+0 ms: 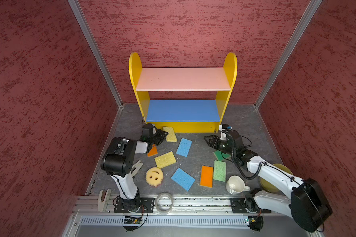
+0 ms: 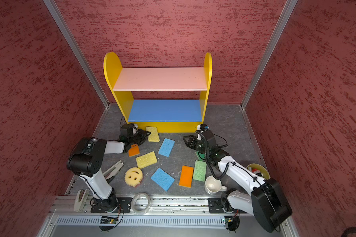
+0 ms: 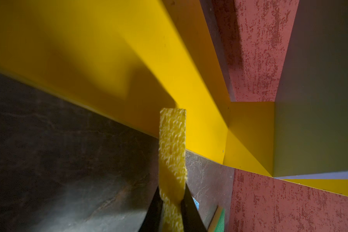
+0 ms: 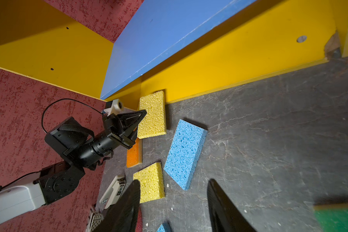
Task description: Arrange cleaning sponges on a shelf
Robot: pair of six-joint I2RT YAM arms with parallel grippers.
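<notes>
Held on edge, a yellow sponge stands between the fingers of my left gripper, which is shut on it. In the right wrist view this held sponge is close before the yellow front panel of the shelf, below the level of the blue board. Both the blue board and the pink board are bare. My right gripper is open and empty, to the right of a blue sponge. Another yellow sponge lies on the table.
More sponges lie on the table: orange, light green, blue, and a green one partly under the right arm. A smiling round sponge, a white cup and a yellow bowl stand nearer the front.
</notes>
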